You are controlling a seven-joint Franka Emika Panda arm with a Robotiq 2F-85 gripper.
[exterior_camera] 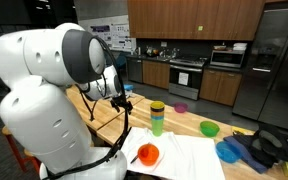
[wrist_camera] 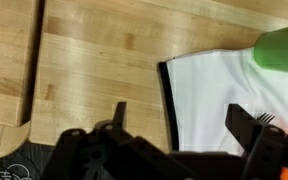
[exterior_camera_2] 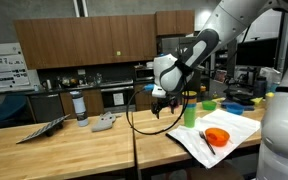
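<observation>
My gripper is open above the wooden table, its two dark fingers spread with nothing between them. Under it in the wrist view lies the white cloth [wrist_camera: 206, 85], its dark-striped edge beside bare wood. A green object [wrist_camera: 282, 48] stands on the cloth at the upper right; in exterior view 1 it is an upright green container with a yellow top [exterior_camera: 157, 108]. An orange bowl [exterior_camera: 148, 154] sits on the cloth, closer to the arm. A fork [wrist_camera: 266, 118] shows partly beside the right finger.
Further along the table are a green bowl [exterior_camera: 209, 129], a blue bowl [exterior_camera: 227, 152], a dark pink bowl [exterior_camera: 180, 107] and a dark heap [exterior_camera: 269, 147]. A second tabletop [exterior_camera_2: 59, 150] adjoins with a narrow gap. Bare wood lies left of the cloth.
</observation>
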